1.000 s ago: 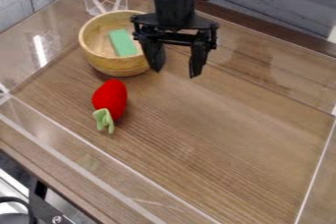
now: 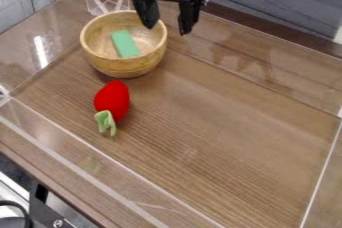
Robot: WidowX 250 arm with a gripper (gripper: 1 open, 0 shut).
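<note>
A black robot gripper (image 2: 168, 12) is at the top centre, open, above and just right of a wooden bowl (image 2: 123, 68). A green block (image 2: 126, 43) lies in the bowl. A red toy (image 2: 112, 101) with a green top lies in front of the bowl on the wooden table (image 2: 227, 142).
A white wire-like object (image 2: 103, 2) stands behind the bowl at the upper left. The middle and right of the table are clear, with a raised edge along the upper right.
The gripper has moved up toward the back of the table. The bowl, green block and red toy stay in place.
</note>
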